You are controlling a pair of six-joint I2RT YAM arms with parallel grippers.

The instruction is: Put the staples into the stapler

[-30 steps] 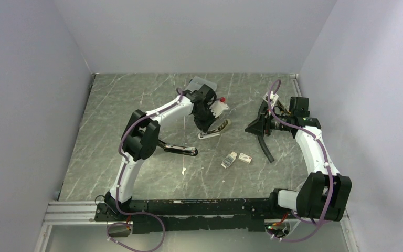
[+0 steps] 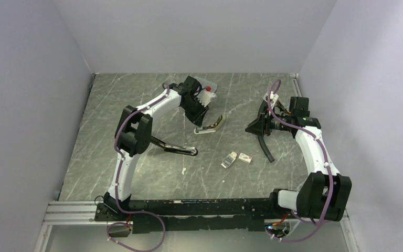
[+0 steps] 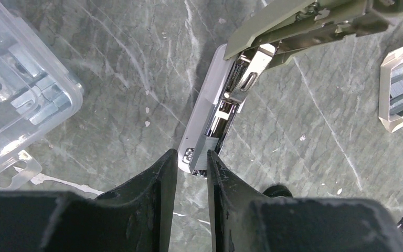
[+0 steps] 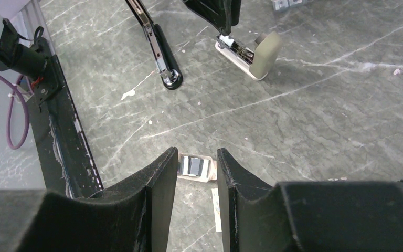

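Observation:
The stapler point(image 2: 207, 129) lies folded open, its olive top arm point(image 3: 294, 31) raised off the white base point(image 3: 202, 113). A grey staple strip point(image 3: 205, 152) sits at the tip end of its magazine, looking slightly tilted; whether it is fully down inside, I cannot tell. Just over that end is my left gripper, its fingers apart; the right fingertip overlaps the strip in the left wrist view. More staples lie in an open carton point(image 4: 194, 167). My right gripper hangs in the air at the right, fingers apart and empty, the carton showing far below between them.
A clear plastic box point(image 3: 68, 97) stands beside the stapler at the back. A black stapler point(image 2: 181, 150) lies in front of it. Near the carton is a small white box point(image 2: 245, 158). A black tube point(image 2: 266, 149) lies below the right arm. Table between stapler and carton is free.
My left gripper has moved left and slightly back. The stapler has shifted a little the same way. The right arm, carton and black stapler stay put.

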